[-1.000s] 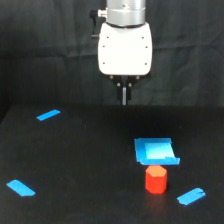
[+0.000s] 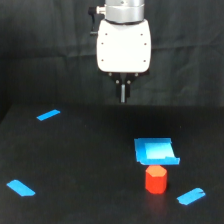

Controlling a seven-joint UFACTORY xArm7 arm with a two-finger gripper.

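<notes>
A red block [image 2: 156, 179] with a hexagon-like outline stands on the black table at the lower right. Right behind it is a small blue tray or box [image 2: 145, 158] with a paler blue inside. My gripper [image 2: 123, 98] hangs beneath the white arm head at top centre, well away from both of them. Its dark fingers blend into the black backdrop and look narrow, so whether they are apart is hard to see. No object shows at the fingertips.
Blue tape-like strips lie flat on the table: one at the back left [image 2: 48, 115], one at the front left [image 2: 20, 188], one at the front right [image 2: 191, 196]. The table's middle and left are otherwise bare.
The arm head has shifted very slightly up and to the left. The red block, the blue tray and the strips have stayed where they were.
</notes>
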